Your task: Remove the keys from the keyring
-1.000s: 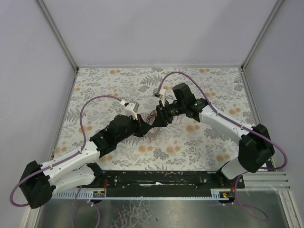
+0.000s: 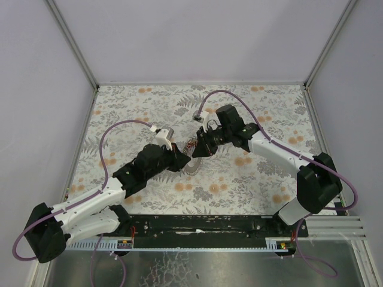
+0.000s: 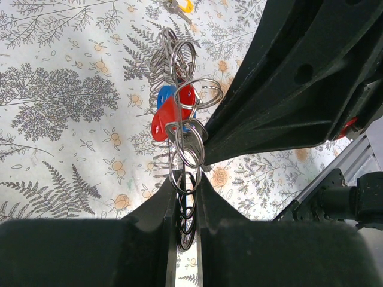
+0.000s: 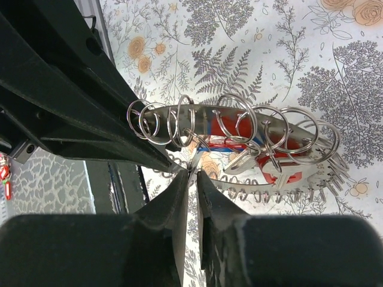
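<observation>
Between both arms hangs the keyring (image 2: 192,171), a large loop strung with many small wire rings. My left gripper is shut on it, its rings running down between the fingers. Red keys (image 3: 170,113) and a blue key (image 3: 164,94) hang within the loop. In the right wrist view, my right gripper is shut, with its tips at the loop's inner side, beside a red key (image 4: 286,173) and a silver key (image 4: 242,162). A thin silver piece by the blue key reaches these tips; whether it is pinched is unclear.
A yellow key (image 3: 187,6) and a silver key (image 3: 175,8) lie loose on the patterned table (image 2: 128,110) in the left wrist view. The table is otherwise clear around the arms. The two grippers nearly touch each other.
My right arm has shifted slightly to the left, and its gripper has turned a little over the keyring. The left arm and the keyring look unmoved.
</observation>
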